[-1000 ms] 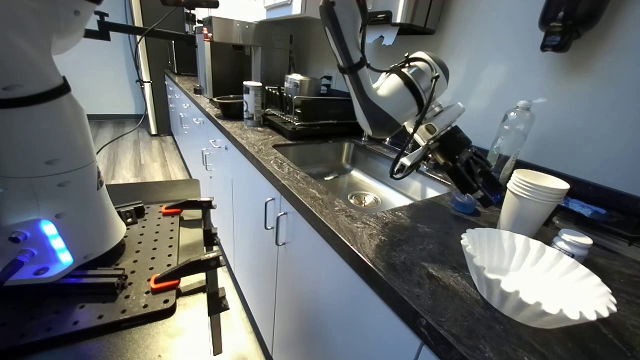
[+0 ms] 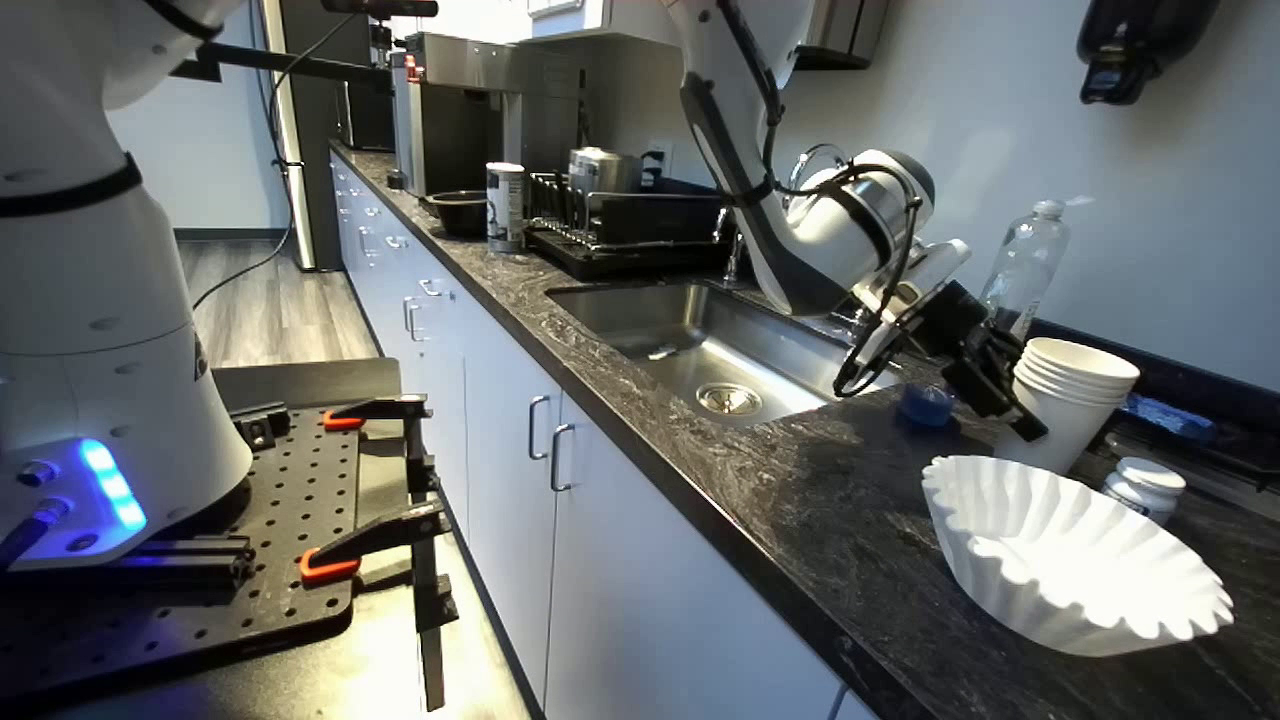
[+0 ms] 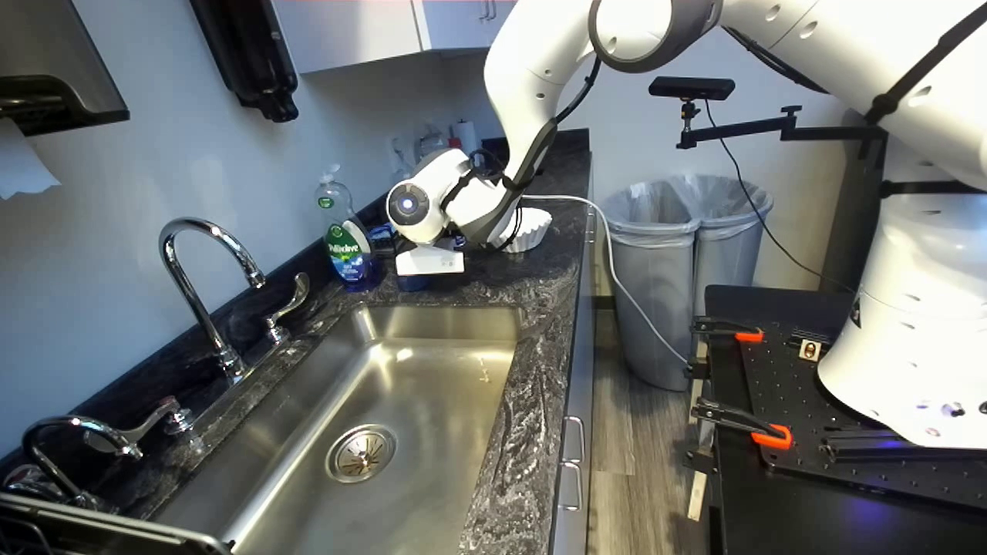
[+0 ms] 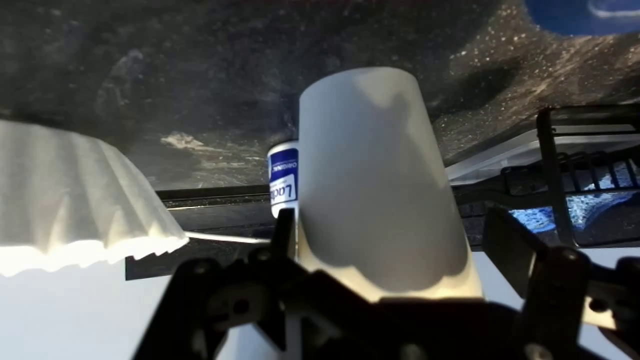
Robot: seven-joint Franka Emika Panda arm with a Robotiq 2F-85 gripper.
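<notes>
A stack of white paper cups (image 2: 1071, 396) stands upright on the dark counter at the right of exterior view 1. My gripper (image 2: 1005, 386) is tilted down close to the sink side of the stack. Seen from the wrist, the cup stack (image 4: 381, 180) appears upside down in the space between my spread fingers. The gripper is open and does not grip the cups; whether a finger touches them, I cannot tell. In exterior view 2 the arm hides the cups.
A fluted white coffee filter (image 2: 1068, 558) and a small white-capped bottle (image 2: 1146, 486) sit close to the cups. Behind stands a clear soap bottle (image 2: 1026, 270); a blue item (image 2: 926, 406) lies near the sink (image 2: 732, 348). The counter's front stretch is clear.
My gripper has moved right and slightly lower, away from the sink, and now overlaps the cup stack's left side in exterior view 1. The cups, filter and bottles have not moved.
</notes>
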